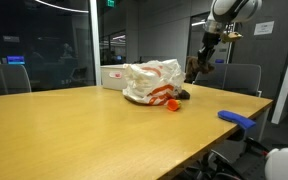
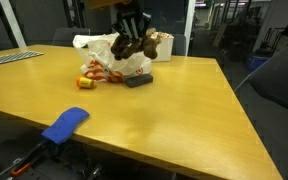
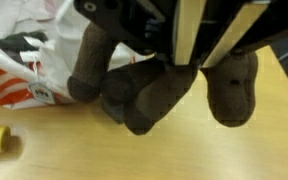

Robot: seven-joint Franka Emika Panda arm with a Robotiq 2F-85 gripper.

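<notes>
A dark brown plush toy (image 2: 132, 38) hangs above the table in exterior view 2, with my gripper shut on it. Its soft limbs (image 3: 164, 97) spread below the pale fingers (image 3: 189, 25) in the wrist view. In exterior view 1 the toy (image 1: 192, 68) is raised clear of the tabletop, just right of a white plastic bag (image 1: 152, 78). How deep the grip goes into the fabric is hidden.
A dark object (image 2: 139, 80) lies beside the bag. An orange-and-yellow cylinder (image 2: 85, 83) and a blue item (image 2: 66, 124) are on the table (image 2: 184, 120). Behind the bag stands a white box (image 1: 114, 77). Much of the tabletop is bare.
</notes>
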